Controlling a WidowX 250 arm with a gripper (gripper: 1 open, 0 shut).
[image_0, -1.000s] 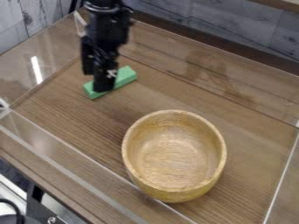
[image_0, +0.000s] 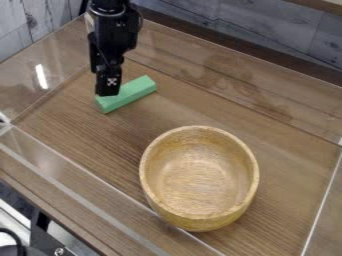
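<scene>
My black gripper (image_0: 111, 70) hangs open at the upper left, its fingers pointing down just above and behind a green block (image_0: 128, 94) that lies flat and diagonal on the brown wooden table. Nothing shows between the fingers. Whether they touch the block cannot be told.
A large empty beige round bowl (image_0: 201, 205) stands at the lower centre-right. The table (image_0: 267, 80) is bare to the right and around the block. A wall is at the top left, and the table's edge with dark space at the bottom left.
My gripper has moved left and narrowed in view, from above the block's middle toward its left end. The block and bowl have not visibly moved.
</scene>
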